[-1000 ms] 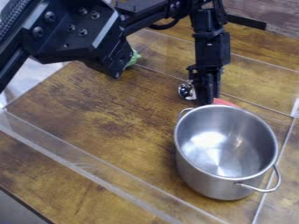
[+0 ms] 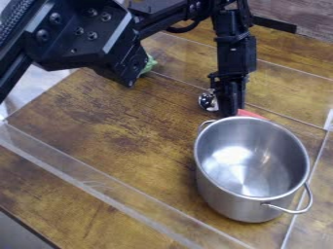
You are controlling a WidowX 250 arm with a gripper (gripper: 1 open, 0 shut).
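Note:
My gripper (image 2: 224, 101) points down just behind a steel pot (image 2: 254, 170) with two side handles. At its fingertips is a small shiny metallic item, and a red object (image 2: 250, 115) lies behind the pot's rim, partly hidden by the pot. The fingertips are small and dark here, so exactly what sits between them is unclear.
A green object (image 2: 147, 64) lies at the back left, partly behind the arm. The wooden table (image 2: 92, 136) has free room at the left and front, with clear strips along its edges.

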